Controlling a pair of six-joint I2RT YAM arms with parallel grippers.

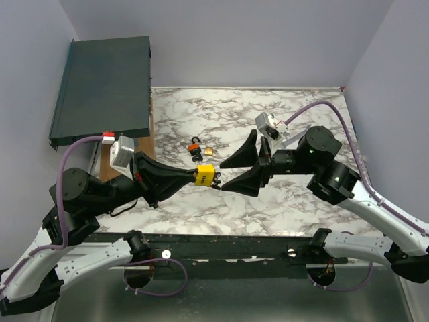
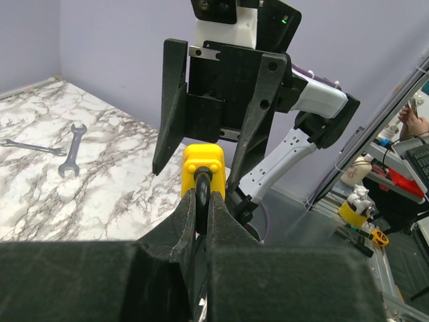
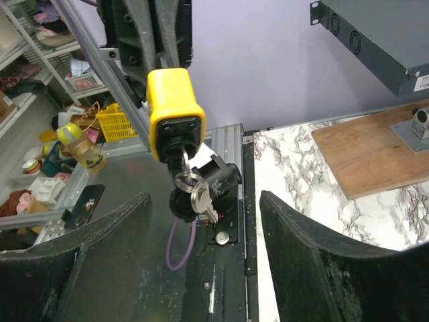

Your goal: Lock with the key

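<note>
A yellow padlock (image 1: 204, 175) is held by its black shackle in my left gripper (image 1: 194, 176), whose fingers are shut on it; the left wrist view shows the padlock (image 2: 203, 158) at the fingertips. Keys on a ring (image 3: 200, 196) hang from the lock's keyhole side, facing my right gripper. My right gripper (image 1: 221, 177) stands open just to the right of the padlock, nothing between its fingers; in the right wrist view its fingertips sit either side of and below the keys.
An orange-black padlock (image 1: 194, 149) and a small brass padlock (image 1: 208, 151) lie on the marble table (image 1: 268, 107). Wrenches lie to the right. A dark metal case (image 1: 100, 87) and wooden board (image 3: 355, 154) are at the left.
</note>
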